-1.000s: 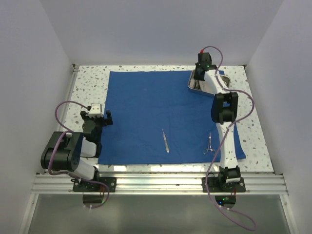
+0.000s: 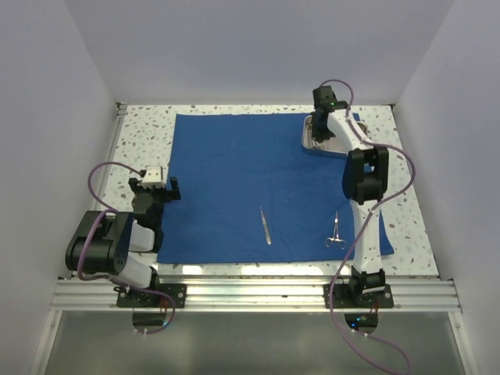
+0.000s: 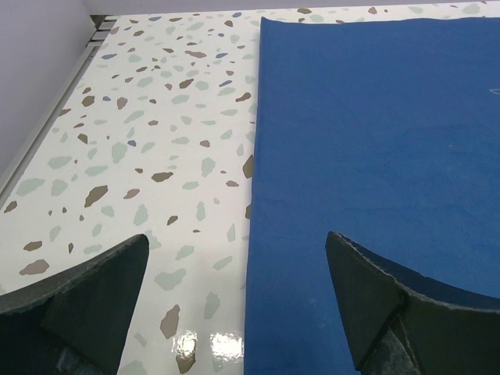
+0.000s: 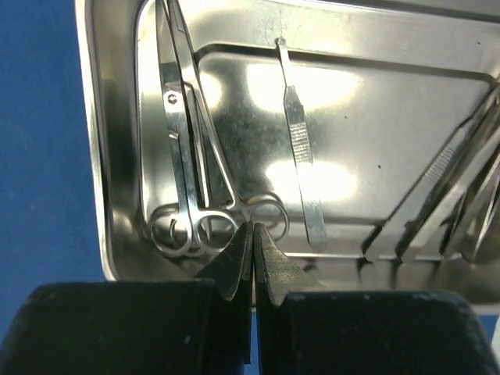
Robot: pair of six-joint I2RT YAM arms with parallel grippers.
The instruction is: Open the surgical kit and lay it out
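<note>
A steel tray [image 4: 117, 226] sits at the back right of the blue cloth [image 2: 234, 172]. Inside it are scissor-like instruments [image 4: 187, 133] on the left, a slim handled tool [image 4: 301, 144] in the middle and several tweezer-like tools [image 4: 433, 180] on the right. My right gripper is shut over the tray at the scissor-like tools' rings; nothing shows between its fingers. My left gripper [image 2: 155, 184] stands open and empty at the cloth's left edge. On the cloth lie a slim instrument [image 2: 266, 225] at front centre and a ringed clamp [image 2: 335, 238] at front right.
Most of the cloth's left and middle is bare. Speckled table [image 2: 402, 219] borders the cloth, with grey walls at back and sides. The right arm stretches over the cloth's right side.
The right arm has shifted slightly at the tray, its wrist now a little nearer the front and right than a moment ago. The left arm and the laid-out instruments are unchanged.
</note>
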